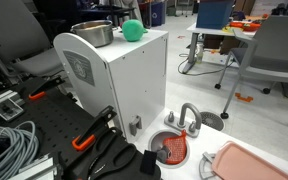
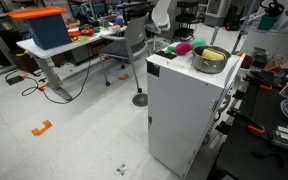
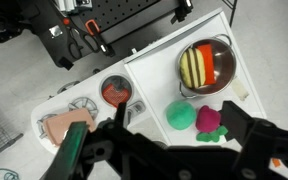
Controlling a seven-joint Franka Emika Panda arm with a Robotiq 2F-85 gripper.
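Note:
Seen from above in the wrist view, my gripper is open, its dark fingers wide apart and nothing held between them. Below it is a white cabinet top. A metal pot (image 3: 224,62) stands there, holding a yellow-and-red item (image 3: 196,66). Beside the pot sit a round green object (image 3: 180,115), a magenta item (image 3: 208,120) and a smaller green piece (image 3: 212,135). Exterior view 1 shows the pot (image 1: 94,33) near the cabinet's rounded end and the green object (image 1: 133,30) next to it.
A small round sink (image 1: 168,147) with red utensils lies at the cabinet's foot, near a faucet (image 1: 191,115) and a pinkish board (image 1: 246,163). Cables (image 1: 11,148) and dark tools with red parts occupy the black table. A grey chair (image 2: 129,48) stands behind on open floor.

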